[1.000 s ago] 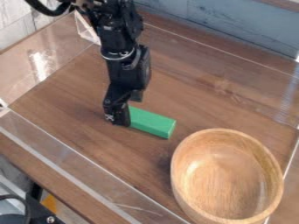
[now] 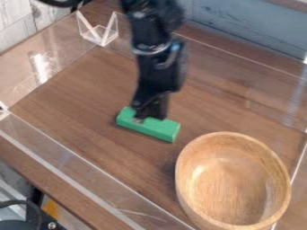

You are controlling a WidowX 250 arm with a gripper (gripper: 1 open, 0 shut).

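A green rectangular block [image 2: 161,128] lies on the wooden table in the middle of the view. The black gripper [image 2: 149,113] hangs just over the block's left half, its lower end blurred, so whether its fingers are open or shut is hard to make out. A round wooden bowl [image 2: 232,180] sits at the lower right, apart from the block.
A clear angular object [image 2: 99,29] stands at the back left. The table [image 2: 72,108] is free on the left and behind the block. Its edge runs along the lower left, and a pale blue wall is at the back.
The gripper has moved right, from beside the block's left end to over the block, and looks blurred. The block and bowl appear unmoved.
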